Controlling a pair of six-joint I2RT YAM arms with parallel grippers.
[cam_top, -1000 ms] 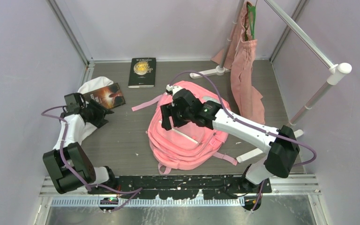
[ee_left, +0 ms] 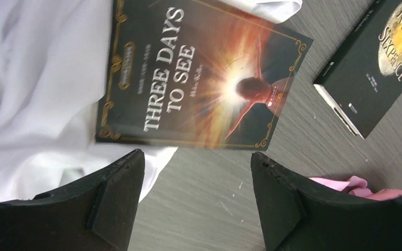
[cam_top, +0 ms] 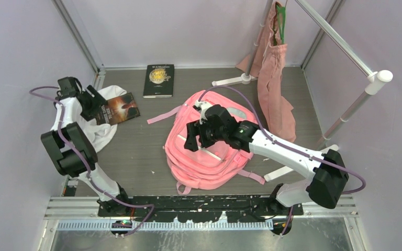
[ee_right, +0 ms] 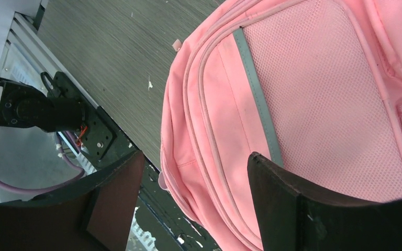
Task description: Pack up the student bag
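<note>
The pink backpack (cam_top: 188, 167) lies at the centre with my right gripper (cam_top: 196, 137) open above it, empty. A "Three Days to See" book (cam_top: 120, 109) (ee_left: 188, 73) lies on a white cloth (cam_top: 103, 140) (ee_left: 36, 83) at the left. My left gripper (cam_top: 97, 99) is open above that book and cloth, nothing visible between its fingers. A dark "Moon and Sixpence" book (cam_top: 158, 83) (ee_left: 361, 73) lies flat at the back, apart from the backpack.
A pink garment hangs from a white rack (cam_top: 350, 107) at the right. Bare floor (cam_top: 136, 151) shows between the cloth and the backpack.
My left arm has moved back and upward in the top view, toward the left wall, uncovering more cloth. My right arm has shifted slightly rightward. The books and backpack look unmoved.
</note>
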